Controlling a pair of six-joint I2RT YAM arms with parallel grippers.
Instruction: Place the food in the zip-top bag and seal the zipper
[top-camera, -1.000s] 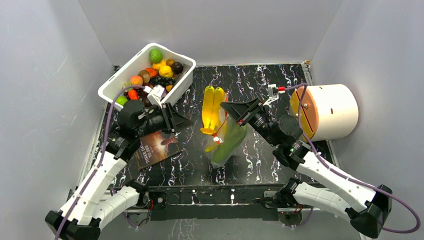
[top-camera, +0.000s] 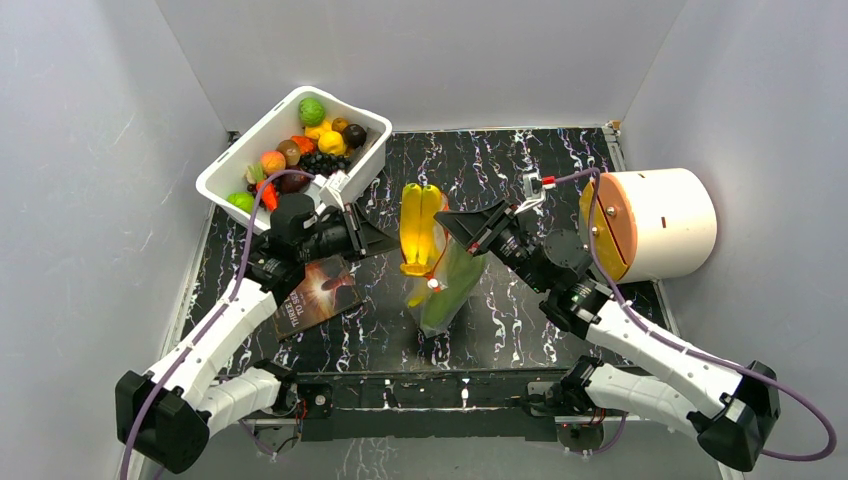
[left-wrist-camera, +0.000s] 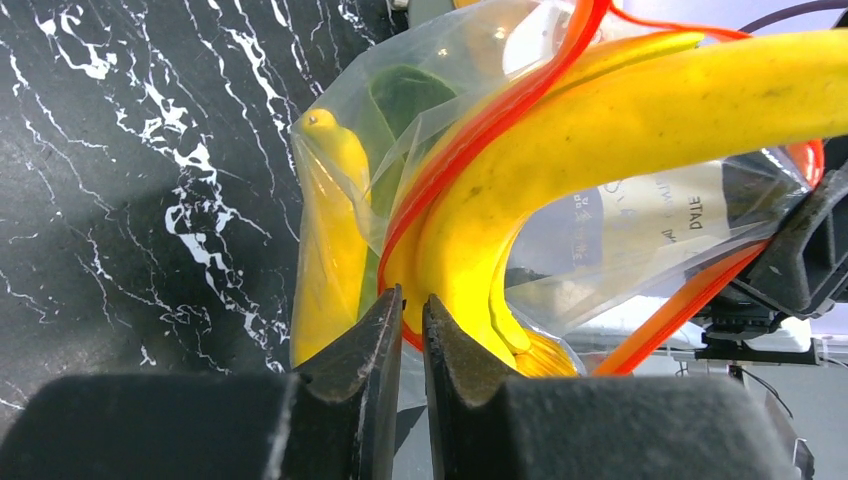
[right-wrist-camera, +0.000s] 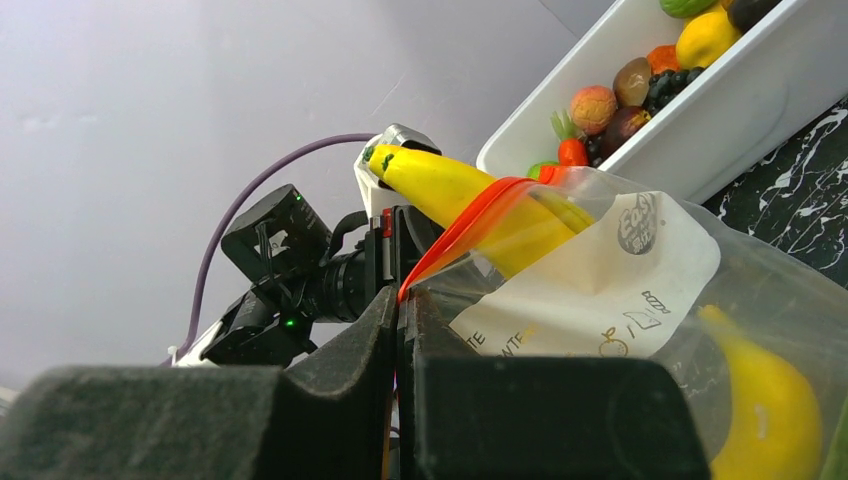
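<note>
The clear zip top bag (top-camera: 447, 312) with a red rim hangs in the middle, with a banana bunch (top-camera: 412, 222) partly inside and its free tips sticking out of the mouth. A small yellow fruit (left-wrist-camera: 335, 160) and a green item (top-camera: 462, 270) lie deeper in it. My right gripper is shut on the red rim at one side of the mouth. Left of the bananas, my left gripper points at the rim with a narrow gap between its fingertips. Red rim and film show in or behind that gap; whether they are pinched is unclear.
A white bin (top-camera: 228, 185) of mixed play food stands at the back left. A book (top-camera: 318, 297) lies under the left arm, and a white cylinder with an orange front (top-camera: 665, 225) sits at the right. The black marbled table is bare behind the bananas.
My left gripper has moved right, closer to the bananas and bag. The right arm, bananas and bag have shifted only slightly.
</note>
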